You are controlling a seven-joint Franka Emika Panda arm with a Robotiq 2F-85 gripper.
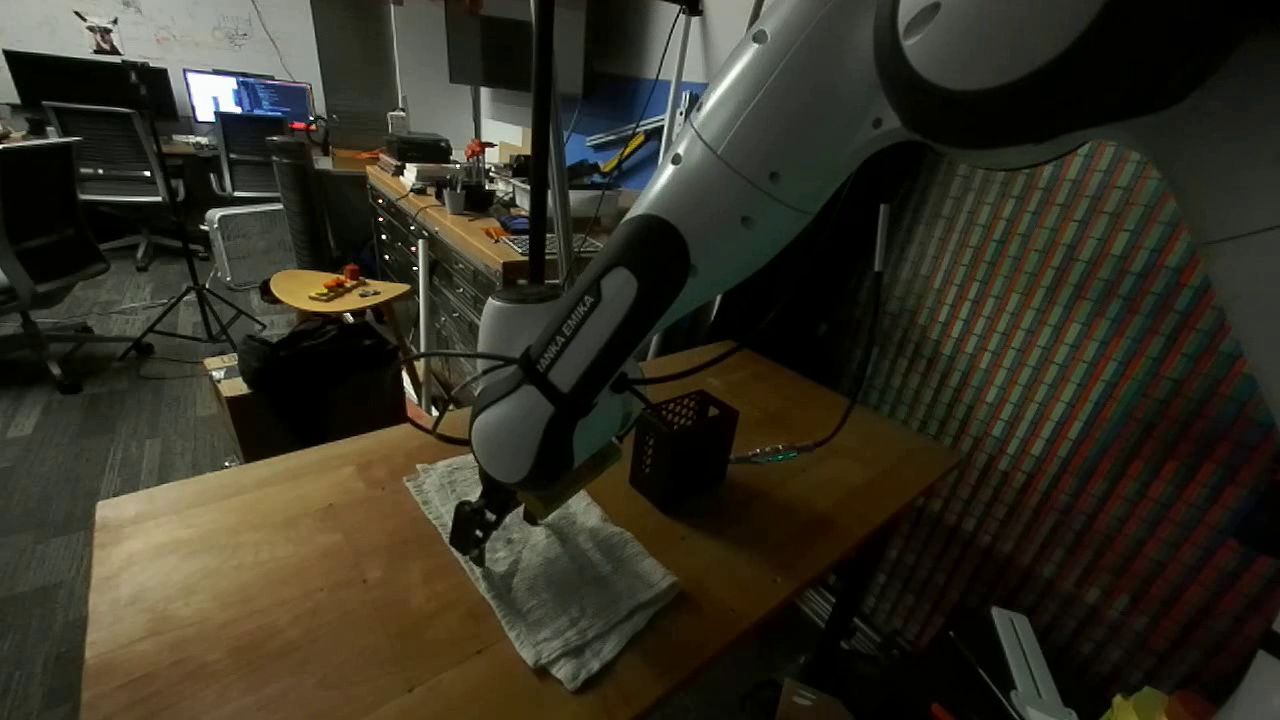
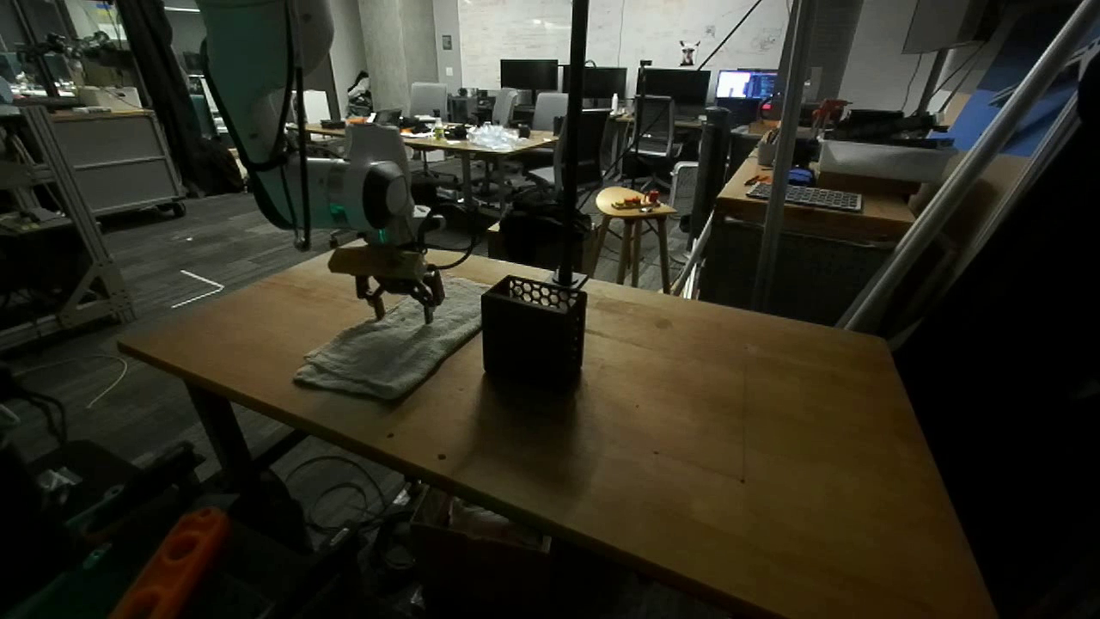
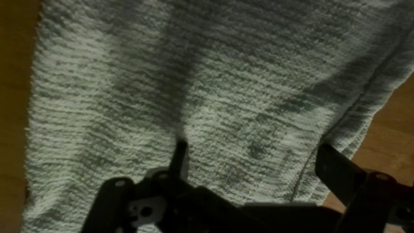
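A folded pale grey towel [image 1: 576, 588] lies flat on the wooden table. In exterior view 2 the towel [image 2: 387, 356] is to the left of a black basket [image 2: 533, 335] with honeycomb holes. My gripper [image 2: 403, 315] is open and points down close over the towel, its two fingers well apart. From the wrist, the towel [image 3: 233, 97] fills most of the view beneath my gripper. Nothing shows between the fingers except the towel's surface below. Whether the fingertips touch the cloth, I cannot tell.
The black basket [image 1: 681, 454] stands upright beside the towel, close to the arm. Bare table [image 1: 264, 576] extends on the other side of the towel, and more free tabletop [image 2: 742, 413] lies beyond the basket. A dark vertical pole [image 2: 573, 155] rises behind the basket.
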